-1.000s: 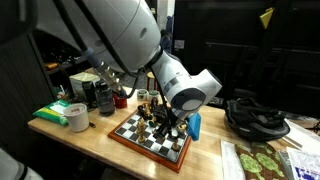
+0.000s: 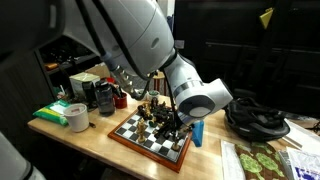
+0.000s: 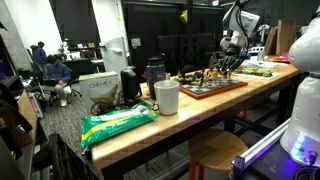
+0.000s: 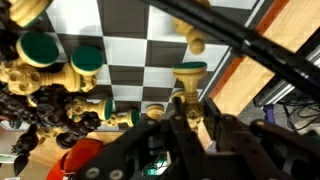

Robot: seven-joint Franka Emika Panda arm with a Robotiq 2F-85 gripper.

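A light wooden chess piece with a green felt base (image 4: 190, 72) is in my gripper, seen in the wrist view. The fingers are shut on the piece's narrow end, with its base pointing away from them. Behind it lies the black-and-white chessboard (image 4: 125, 55); whether the base touches a square cannot be told. In exterior view 1 my gripper (image 2: 181, 124) is low over the right part of the board (image 2: 130, 132), and the held piece is hard to make out there.
Several light and dark pieces lie crowded along one side of the board, many tipped over, such as a pale one (image 4: 88, 60). A white mug (image 2: 77, 117) stands left of the board. A black bag (image 2: 256, 118) lies at the back right.
The arm has swung, its white wrist part shifting toward the right in exterior view 1. The board and the things around it appear unmoved.
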